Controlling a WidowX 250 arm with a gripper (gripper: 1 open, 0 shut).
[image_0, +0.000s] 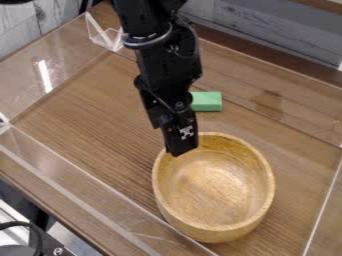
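The black gripper (178, 134) hangs from the dark arm in the centre of the camera view, above the back-left rim of a pale yellow oval bowl (214, 195), which looks empty. Its fingers are too dark to make out clearly; no held object shows. A small green block (207, 101) lies on the wooden table behind the gripper, to its right.
The wooden table (74, 120) is largely clear to the left and at the back right. A dark cable (20, 225) runs at the bottom left corner. Raised edges border the table at the back.
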